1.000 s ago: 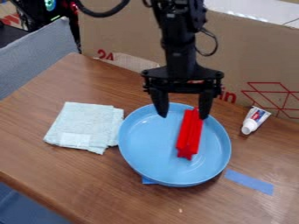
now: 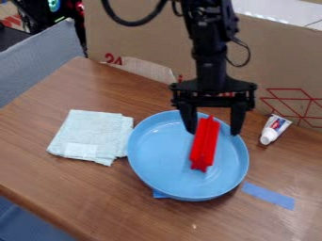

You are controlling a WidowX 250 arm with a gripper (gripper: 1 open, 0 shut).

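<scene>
My black gripper [image 2: 213, 122] is open over the back half of a blue plate [image 2: 164, 165], its two fingers straddling the upper end of a red elongated object [image 2: 202, 151] that lies lengthwise on the plate. Whether either finger touches it, I cannot tell.
A folded pale cloth [image 2: 88, 135] lies left of the plate, and a white tube [image 2: 276, 128] lies to the right. Blue tape [image 2: 268, 196] is on the wooden table. A cardboard box [image 2: 142, 42] stands behind. The table's front left is clear.
Over the last second my gripper moved right. The objects on the table have not visibly moved.
</scene>
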